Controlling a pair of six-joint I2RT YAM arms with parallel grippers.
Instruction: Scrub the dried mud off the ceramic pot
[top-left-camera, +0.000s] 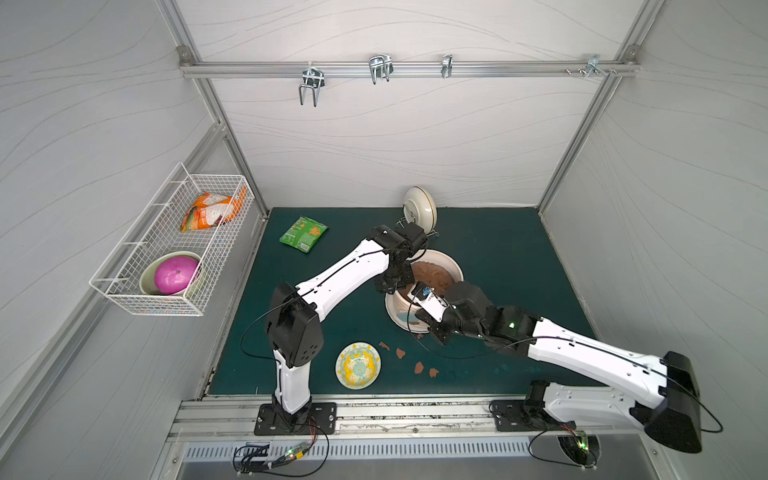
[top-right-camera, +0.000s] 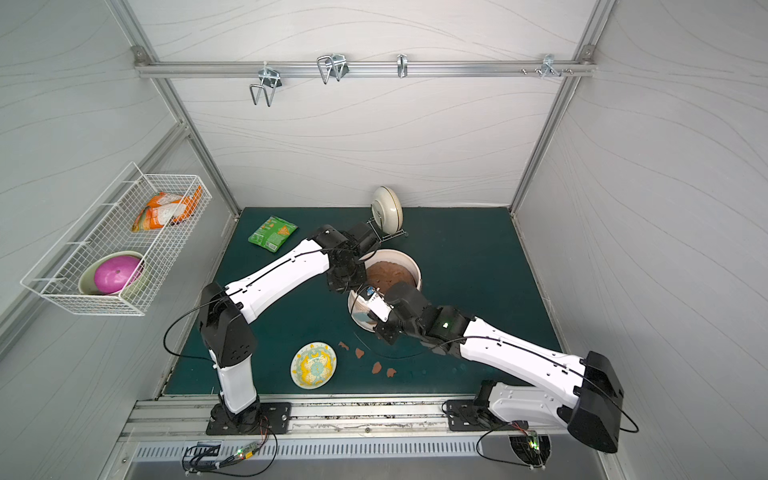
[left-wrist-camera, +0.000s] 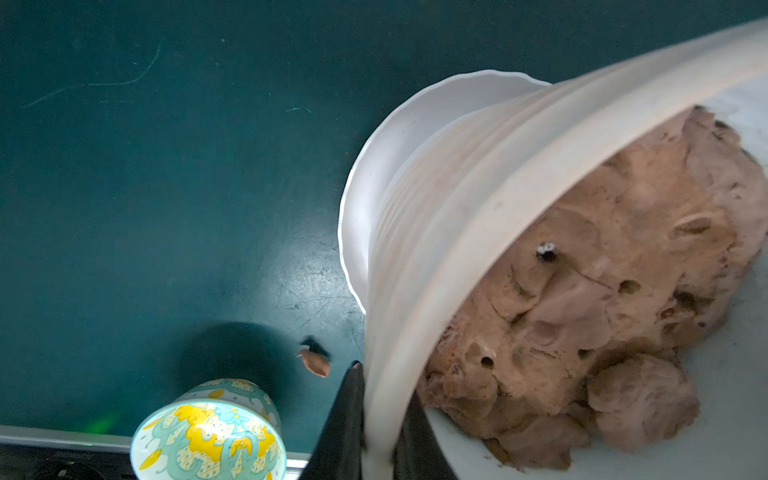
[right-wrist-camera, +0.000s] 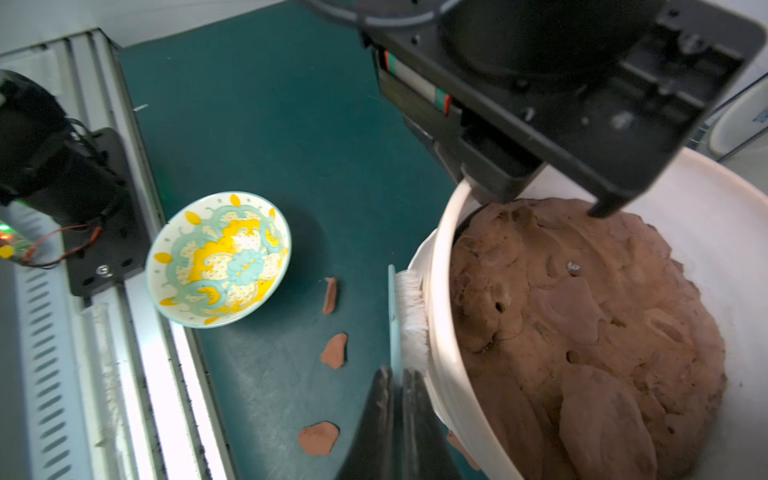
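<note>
The white ceramic pot (right-wrist-camera: 442, 320), packed with brown mud (right-wrist-camera: 576, 304), stands on a white scalloped saucer (left-wrist-camera: 360, 200). Its outer wall (left-wrist-camera: 428, 192) looks whitish with faint pinkish streaks in the left wrist view. My left gripper is shut on the pot's rim, one finger either side. A brush with a teal back (right-wrist-camera: 394, 320) and white bristles (right-wrist-camera: 413, 320) is in my right gripper, shut on its thin end. The bristles touch or nearly touch the pot's front-left outside. From above, the right arm hides part of the pot and saucer.
Flakes of dried mud (right-wrist-camera: 334, 350) lie on the green table in front of the saucer. A yellow-and-teal patterned bowl (top-left-camera: 357, 365) sits front left, and a green packet (top-left-camera: 303, 233) back left. Behind the pot stands a rack of plates (top-left-camera: 420, 209). Table at right is clear.
</note>
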